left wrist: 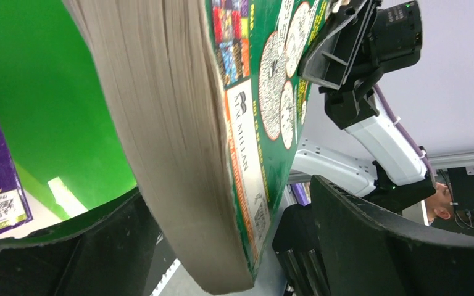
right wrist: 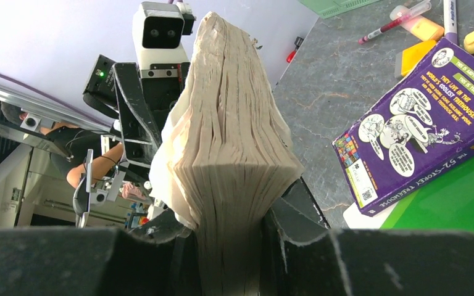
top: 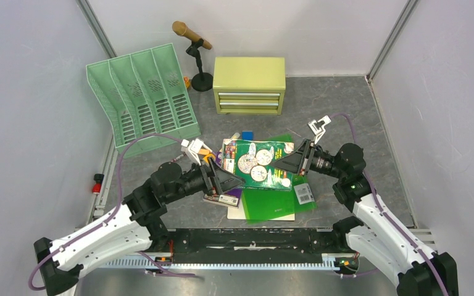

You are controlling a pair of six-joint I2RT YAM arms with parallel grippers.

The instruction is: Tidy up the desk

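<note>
A thick green-covered book (top: 256,161) is raised above the pile at the desk's front middle, my right gripper (top: 289,163) shut on its right side. My left gripper (top: 227,179) is around the book's left end, its fingers part open on either side of the page block (left wrist: 166,142); whether they touch is unclear. Below lie a purple book (right wrist: 416,129), green folders (top: 265,206), a cream sheet (top: 237,214), yellow-orange items (right wrist: 418,55) and pens (right wrist: 395,21).
A mint compartment tray (top: 126,74) stands back left, a microphone on a stand (top: 202,80) beside it, a yellow drawer box (top: 249,74) back middle. Bare desk shows at the right (top: 364,111).
</note>
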